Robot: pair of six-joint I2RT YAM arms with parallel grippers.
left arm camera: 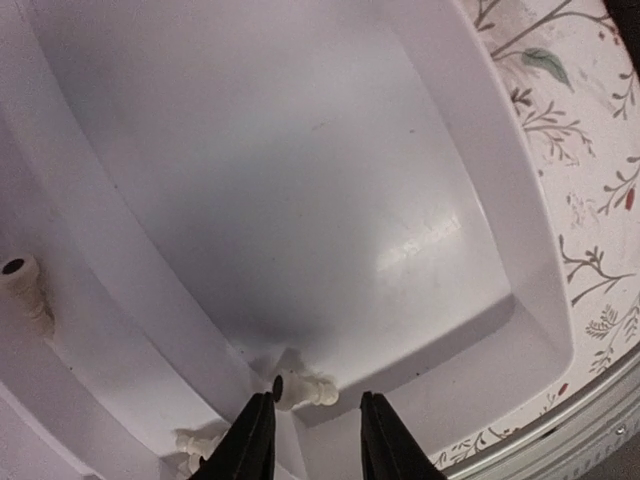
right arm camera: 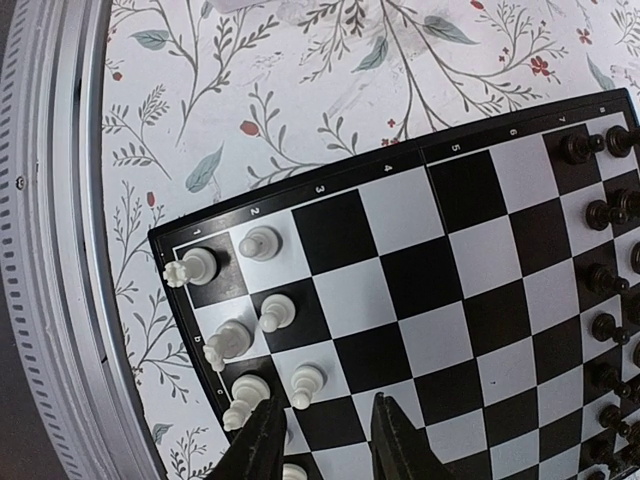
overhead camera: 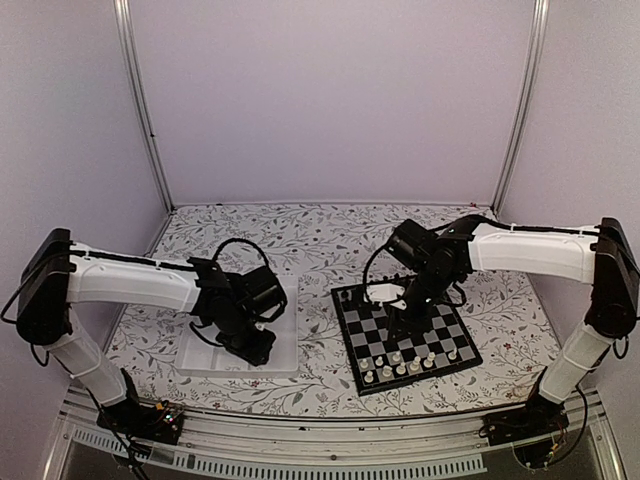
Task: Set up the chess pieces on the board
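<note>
My left gripper hangs over the front part of the white tray [overhead camera: 286, 320], its fingers apart with nothing seen between them; a white piece [left arm camera: 310, 390] lies on its side just beyond them. More white pieces lie in the tray's narrow compartments, one [left arm camera: 30, 295] at the left of the left wrist view. My right gripper is over the chessboard [right arm camera: 400, 340], fingers apart and empty. White pieces, such as a pawn [right arm camera: 258, 243], stand at one end of the board, black pieces [right arm camera: 605, 215] at the other.
The patterned table [overhead camera: 313, 240] is clear behind the tray and between tray and board. A metal rail [overhead camera: 300, 430] runs along the front edge. Walls stand at both sides and behind.
</note>
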